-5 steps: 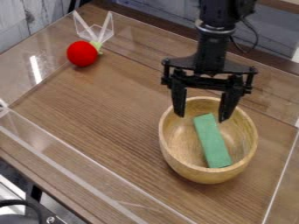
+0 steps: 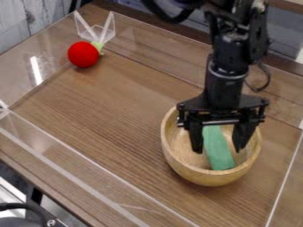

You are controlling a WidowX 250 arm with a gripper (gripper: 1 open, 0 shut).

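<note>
My black gripper (image 2: 215,113) hangs over a round wooden bowl (image 2: 208,175), its fingers open and spread above the bowl's upper part. Inside the bowl lies a long green object (image 2: 217,152), just below and between the fingertips, its top partly near the gripper. Whether the fingers touch it, I cannot tell.
A red ball (image 2: 83,54) sits at the upper left of the wooden table (image 2: 83,124), with a pale, translucent pronged shape (image 2: 101,35) behind it. The left and middle of the table are otherwise clear. Dark cables show at the lower left corner.
The gripper has come down and forward toward the front of the bowl, over the green object. The bowl and red ball look unmoved.
</note>
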